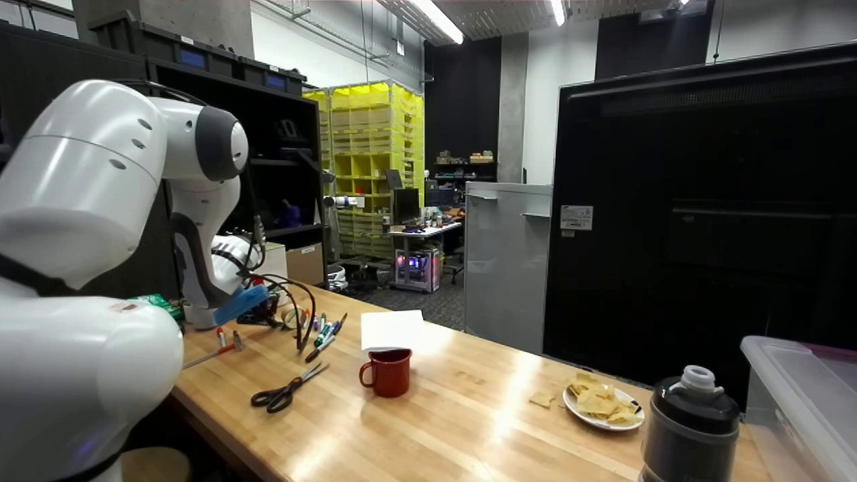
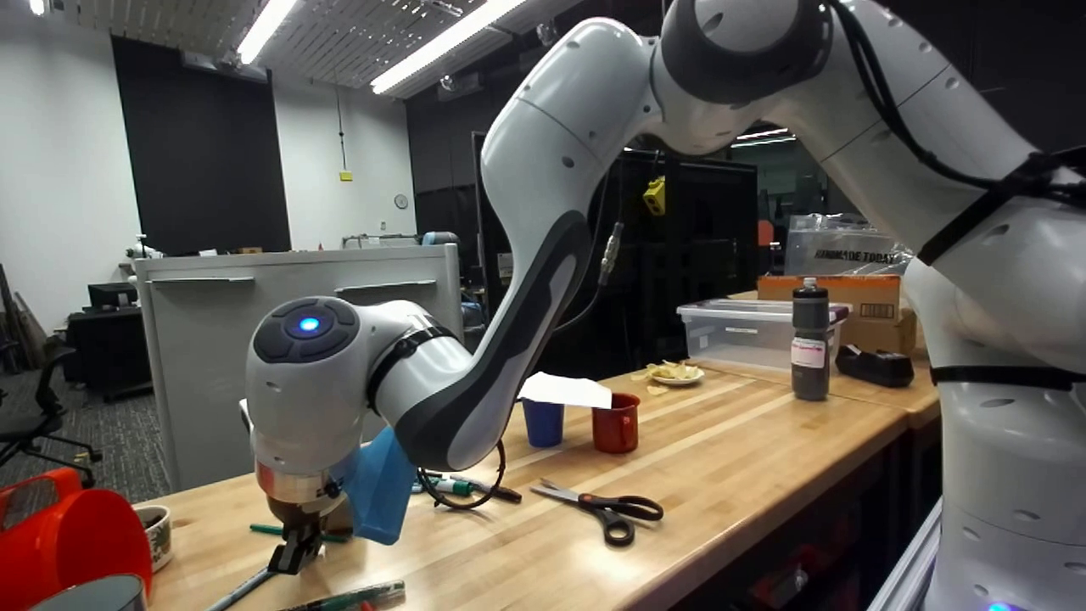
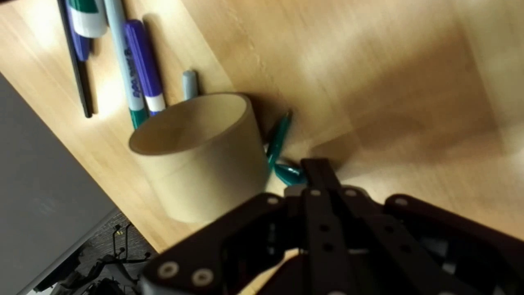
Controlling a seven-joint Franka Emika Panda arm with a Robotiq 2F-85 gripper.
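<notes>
In the wrist view my gripper points down at the wooden table, its dark fingers closed together. Teal pens, one of them a slim teal pen (image 3: pixel 278 140), lie right by the fingertips; nothing shows clearly between the fingers. To their left stands an open cardboard ring (image 3: pixel 211 172), hiding part of the pens behind it. Seen from exterior view 2, the gripper (image 2: pixel 292 558) is low over the table, with a grey stick (image 2: pixel 243 589) lined up near its tip; whether they touch I cannot tell.
Several markers, including a purple marker (image 3: pixel 145 64), lie beyond the ring. Black scissors (image 2: pixel 611 509), a red mug (image 2: pixel 616 423), a blue cup (image 2: pixel 544 422) and a chip plate (image 1: pixel 602 414) are farther along. A red pitcher (image 2: pixel 71 540) stands close by the arm.
</notes>
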